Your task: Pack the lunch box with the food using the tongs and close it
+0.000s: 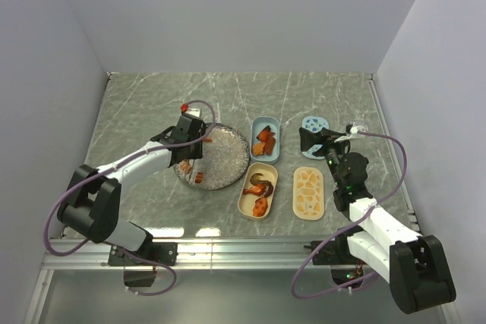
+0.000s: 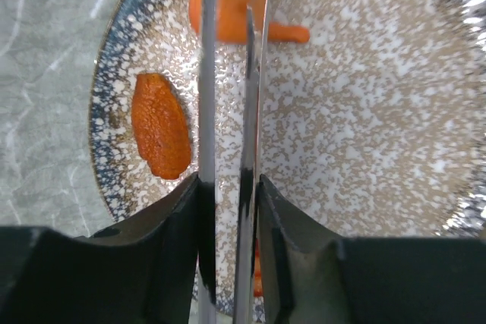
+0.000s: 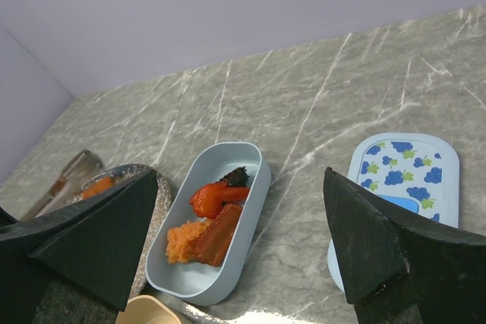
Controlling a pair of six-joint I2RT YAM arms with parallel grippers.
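My left gripper (image 1: 194, 142) is over the round speckled tray (image 1: 224, 161), holding metal tongs (image 2: 206, 111) that point at an orange food piece (image 2: 287, 33) in the left wrist view; whether they grip it is unclear. Another orange piece (image 2: 159, 123) lies nearby on the tray. Blue box (image 1: 265, 139) and cream box (image 1: 257, 190) hold several food pieces. My right gripper (image 1: 311, 139) stands open above the blue patterned lid (image 3: 410, 165), with nothing between its fingers.
A cream lid (image 1: 308, 193) with shapes lies front right, beside the cream box. The back of the marble table (image 1: 250, 92) is clear.
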